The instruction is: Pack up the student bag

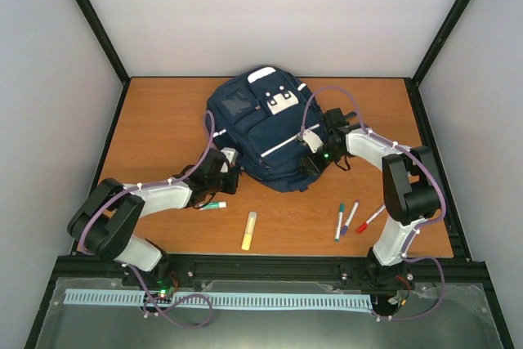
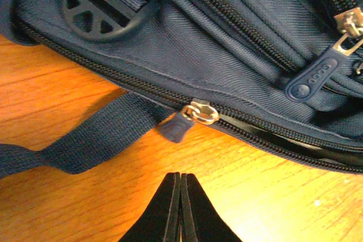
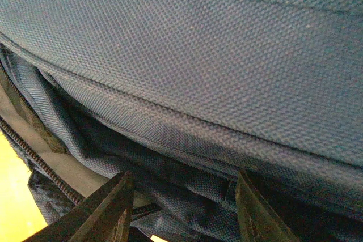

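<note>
A navy student bag [image 1: 270,124] lies on the table, slanted, its zipped front pocket facing up. In the left wrist view its lower side zipper runs across with a zipper pull [image 2: 177,127] hanging from it, and a dark slit shows at the right. My left gripper points at bare wood just off this edge, fingertips together, nothing between them. At the bag's lower right edge is my right gripper, its fingers apart over folds of dark fabric; whether cloth lies between them is unclear. An open zipper edge [image 3: 42,165] shows at its left.
A yellow-and-white stick [image 1: 249,230] lies at the front middle. Green [image 1: 339,222], purple [image 1: 350,217] and red markers [image 1: 370,218] lie front right. Another green marker [image 1: 214,205] rests below the left arm. Wood left of the bag is clear.
</note>
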